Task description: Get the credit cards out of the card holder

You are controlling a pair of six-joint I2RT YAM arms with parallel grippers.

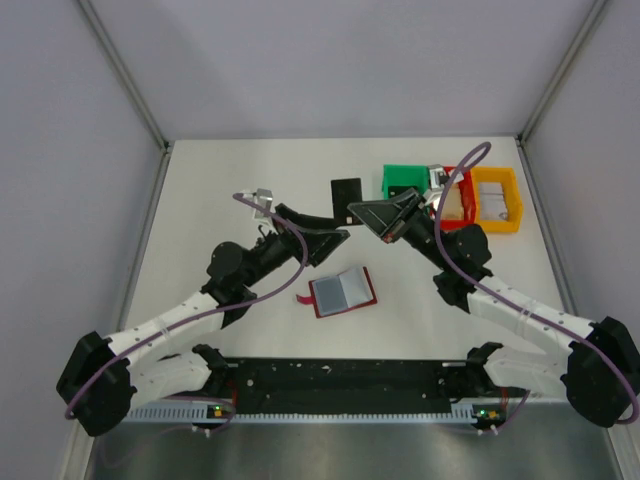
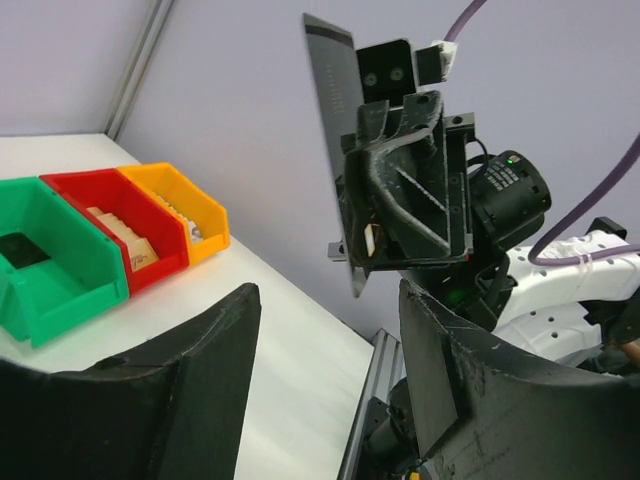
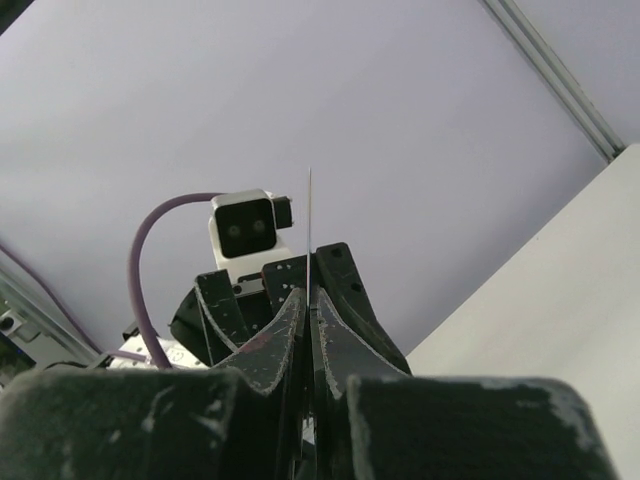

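Note:
A dark card [image 1: 346,195] is held upright by my right gripper [image 1: 356,208], whose fingers are shut on its edge; in the right wrist view it shows as a thin line above the fingertips [image 3: 310,305]. The left wrist view shows the card [image 2: 338,100] ahead of my left gripper, whose fingers stand apart with nothing visible between them. In the top view the open card holder [image 1: 342,292] lies on the table below both grippers, with grey pockets and a red tab.
Green [image 1: 404,172], red [image 2: 160,245] and yellow [image 1: 507,220] bins stand at the back right, with items inside. The table's left part [image 1: 200,180] is clear.

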